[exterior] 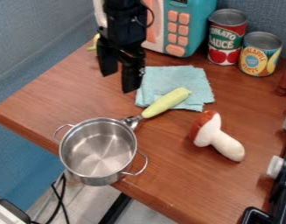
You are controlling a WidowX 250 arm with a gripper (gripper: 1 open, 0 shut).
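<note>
My black gripper hangs over the back left of the wooden table, open, with nothing seen between its fingers. Below it and to the right, a folded light blue cloth lies flat, with the yellow handle of a metal utensil on its front edge. A spoon-like metal piece runs from the yellow grip's left end to the steel pot's rim. A steel pot stands at the front left. A red and white toy mushroom lies to the right.
A tomato sauce can and a yellow-labelled can stand at the back right, beside a teal toy microwave. A black appliance borders the right edge. The table's left corner is clear.
</note>
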